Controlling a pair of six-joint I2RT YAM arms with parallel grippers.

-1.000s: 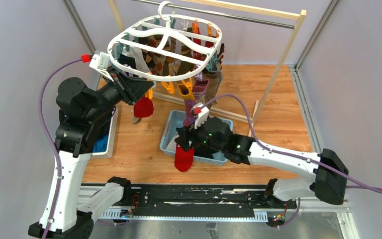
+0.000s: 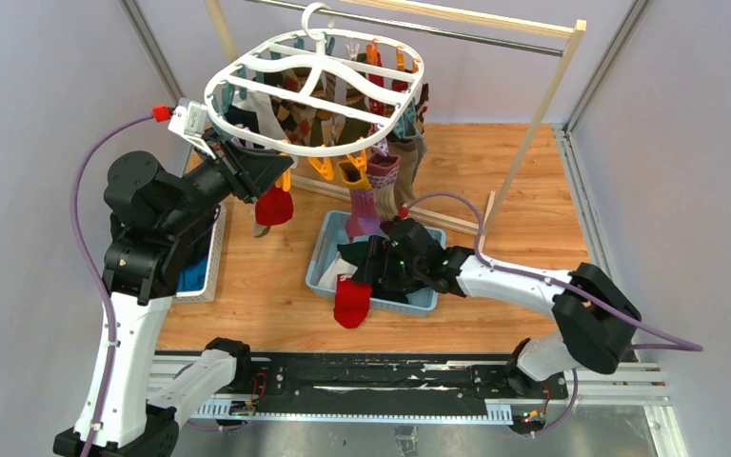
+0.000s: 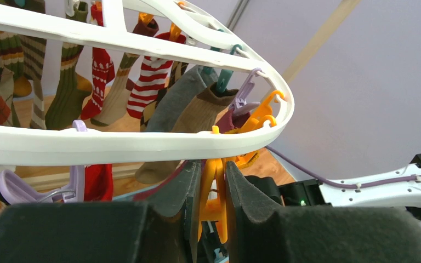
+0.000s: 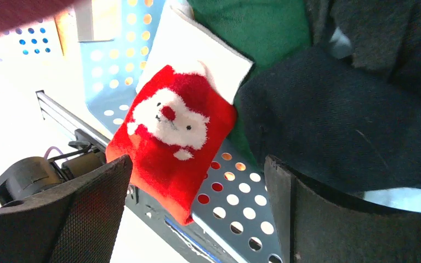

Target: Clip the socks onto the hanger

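The white oval hanger (image 2: 319, 149) hangs with several socks clipped around it. At its front rim my left gripper is shut on an orange clip (image 3: 219, 211) below the rim; no sock shows in that clip. Over the blue basket my right gripper stands open with nothing between its fingers. A red sock (image 4: 172, 123) with a white face lies over the basket's edge, ahead of the left finger. Dark cloth (image 4: 329, 120) fills the other side of the right wrist view.
The blue perforated basket (image 2: 424, 305) holds more socks, white, green and dark. A white basket (image 2: 195, 294) with blue contents stands left, beneath my left arm. A wooden frame (image 2: 533, 133) carries the hanger's rail. Open floor surrounds the blue basket.
My right gripper has shifted rightward over the blue basket and its wrist has turned. The left arm stays practically still at the hanger's rim. The red sock has not visibly moved.
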